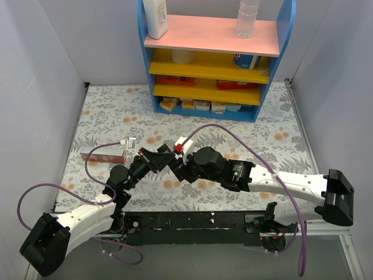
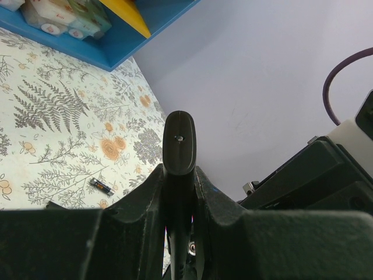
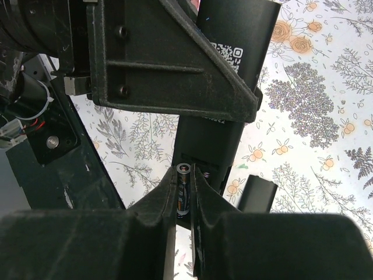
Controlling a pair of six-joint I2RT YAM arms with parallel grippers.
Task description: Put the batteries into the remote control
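The black remote control (image 3: pixel 214 140) is held up off the table, slanting, with its back and QR label facing the right wrist camera. My left gripper is shut on it around the middle; one of its broad black fingers (image 3: pixel 169 70) crosses the remote in the right wrist view. At the remote's lower end, a dark battery (image 3: pixel 183 195) lies lengthwise over the compartment, its metal end upward. My right gripper is shut on that battery. Whether it is fully seated cannot be seen. Another battery (image 2: pixel 101 186) rests on the patterned table.
A small black piece (image 3: pixel 257 194), perhaps the battery cover, lies beyond the remote's lower end. A box (image 1: pixel 104 154) sits left of the left arm, and a blue shelf (image 1: pixel 205 114) stands at the back. Purple cables loop around both arms.
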